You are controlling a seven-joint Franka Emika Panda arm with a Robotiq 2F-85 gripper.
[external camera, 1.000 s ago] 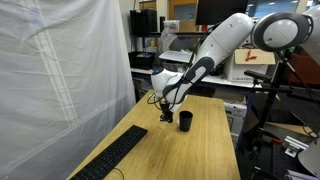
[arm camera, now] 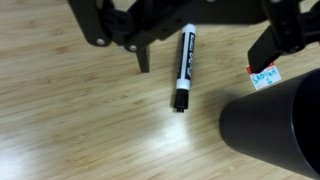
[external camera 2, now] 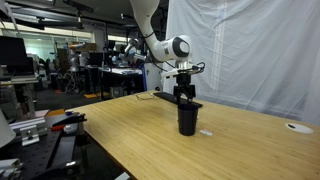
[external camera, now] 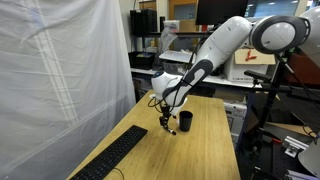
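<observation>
A whiteboard marker [arm camera: 186, 62], white with a black cap, lies on the wooden table in the wrist view. My gripper is open above it, one finger [arm camera: 143, 60] to the left and the other to the right, with neither touching the marker. Beside the marker stands a black cup [arm camera: 270, 132], partly cut off by the frame. Exterior view 1 has the small marker [external camera: 171, 130] just below the gripper [external camera: 168, 119], left of the cup [external camera: 185, 121]. In exterior view 2 the cup [external camera 2: 187, 119] stands in front of the gripper and hides the marker.
A small white and blue label [arm camera: 265, 76] with a red edge lies near the cup. The black keyboard [external camera: 108, 153] rests along the table's left side in exterior view 1. Bare tabletop [external camera: 190, 155] spreads in front of the cup.
Over the last second my gripper has moved slightly, and more of the marker shows beneath it. The cup and keyboard have stayed put.
</observation>
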